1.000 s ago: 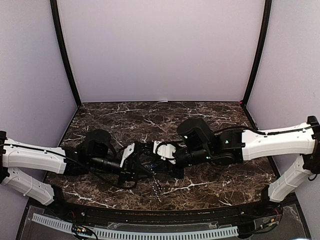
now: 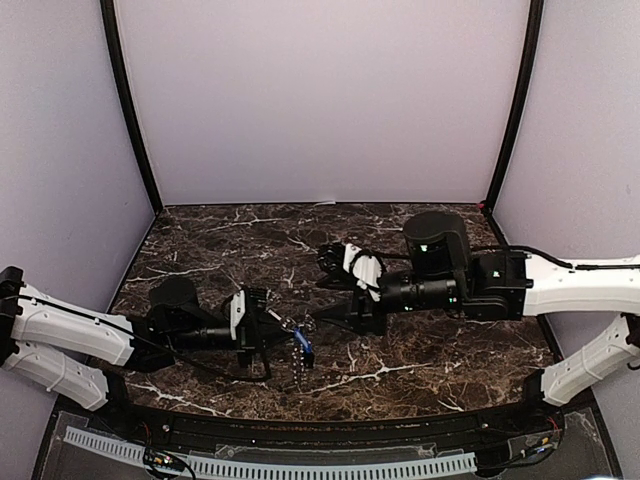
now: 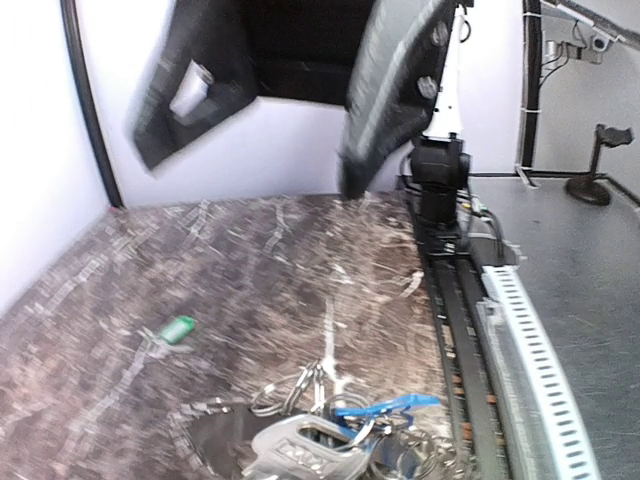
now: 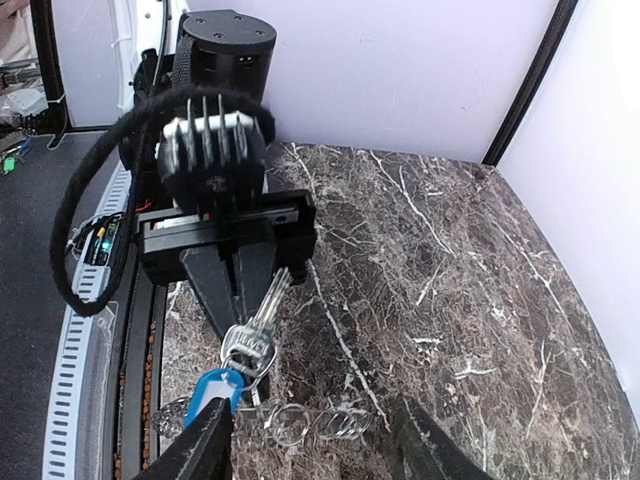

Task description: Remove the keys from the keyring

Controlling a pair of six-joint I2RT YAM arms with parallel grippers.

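The bunch of keys, with a blue tag (image 2: 301, 340), hangs at the tips of my left gripper (image 2: 285, 328). In the right wrist view, that gripper's fingers (image 4: 213, 290) are together above a silver key (image 4: 249, 346) and a blue-rimmed tag (image 4: 208, 393); the exact part gripped is hard to make out. Metal rings, a blue piece (image 3: 387, 407) and a grey metal piece (image 3: 300, 452) fill the bottom of the left wrist view. My right gripper (image 2: 325, 300) stands apart from the bunch, its fingers (image 4: 205, 445) spread with nothing between them.
A green tag (image 3: 177, 330) lies by itself on the dark marbled table (image 3: 250, 290). The perforated metal rail (image 2: 270, 468) runs along the front edge. Bare table stretches behind both arms.
My right gripper was close against the left one at the keys; it has backed off to the right. The keys have stayed with my left gripper, which shifted slightly left.
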